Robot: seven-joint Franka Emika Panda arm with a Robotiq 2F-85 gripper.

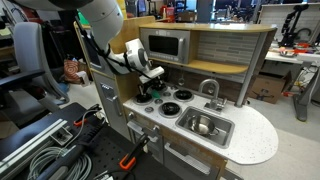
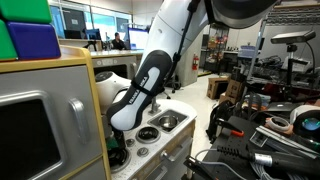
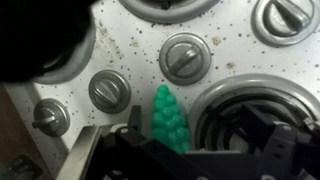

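A green, bumpy object (image 3: 170,120) rests on the white stovetop, among the knobs and beside a burner, in the wrist view. Its lower end runs in between the black fingers of my gripper, which stand apart on either side; whether they touch it cannot be told. In exterior view 1 my gripper (image 1: 150,88) is low over the back left of the stove, partly lost against dark parts. A small patch of green (image 1: 157,97) shows close to it there.
Burners (image 1: 169,109) and knobs (image 3: 185,58) surround the spot. To the right are a sink (image 1: 207,125) with a faucet (image 1: 212,92) and bare white counter (image 1: 250,135). A microwave (image 1: 165,45) under a wooden shelf stands behind. A dark shape (image 3: 40,40) blocks the wrist view's upper left.
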